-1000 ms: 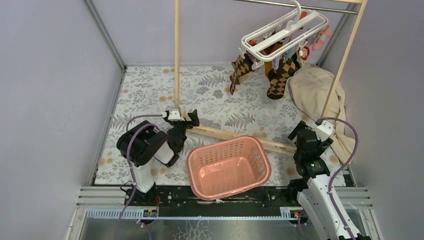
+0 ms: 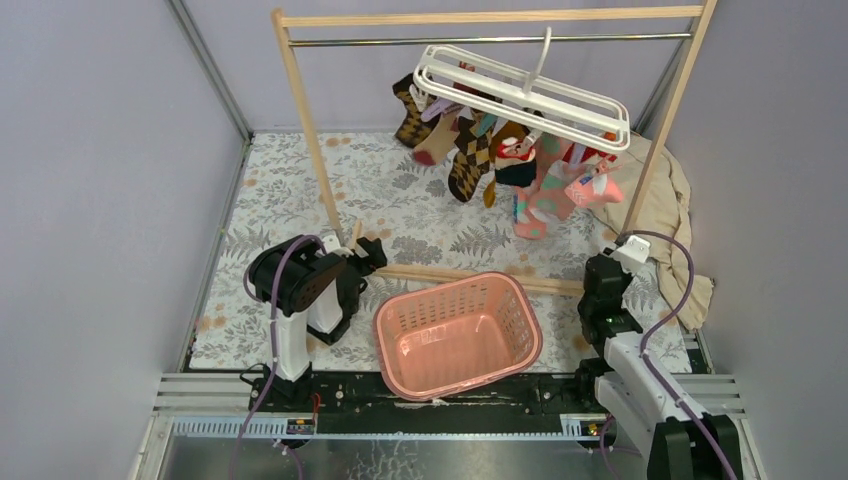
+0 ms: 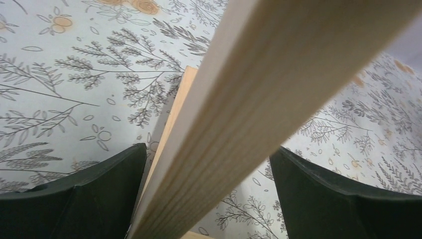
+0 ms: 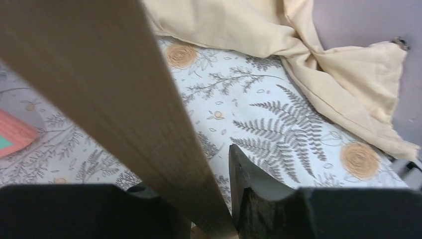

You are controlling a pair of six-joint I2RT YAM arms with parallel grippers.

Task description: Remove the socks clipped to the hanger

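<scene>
Several socks hang from clips on the white hanger, including a dark argyle sock and a pink-and-mint sock. The hanger hooks over the metal bar of a wooden rack. At the rack's left post, my left gripper is open, with the post between its fingers. My right gripper has its fingers close on both sides of the right post; whether they press on it cannot be told. Both grippers are low on the posts, well below the socks.
An empty pink basket stands at the front between the arms. Wooden base bars run behind it. A beige cloth lies crumpled at the right. Patterned floor under the socks is free.
The rack has shifted, its left post now leaning left and its top bar fully in view. The hanger and socks swung left. The right gripper's fingers have drawn in around the post.
</scene>
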